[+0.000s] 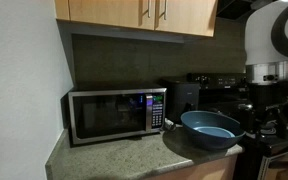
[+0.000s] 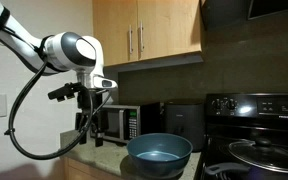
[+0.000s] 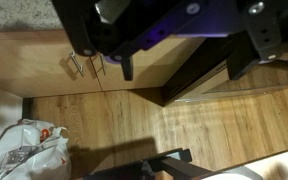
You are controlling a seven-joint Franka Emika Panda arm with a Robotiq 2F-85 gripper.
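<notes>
My gripper stands open in the wrist view, and nothing shows between its dark fingers. Below it are the wooden floor and cabinet fronts. In exterior view 2 the gripper [image 2: 88, 124] hangs pointing down at the left, nearer the camera than the counter. A large blue pan [image 2: 160, 153] sits on the counter, apart from the gripper. Exterior view 1 shows the same pan [image 1: 211, 129] at the counter's right end, looking empty. The arm [image 1: 272, 45] is at that view's right edge, where the fingers are hard to make out.
A microwave [image 1: 117, 114] stands shut against the wall, with a dark canister [image 1: 182, 96] beside it. The counter [image 1: 114, 159] is clear in front of the microwave. A lidded pan [image 2: 267, 153] rests on the stove. On the floor lies a white plastic bag [image 3: 29, 150].
</notes>
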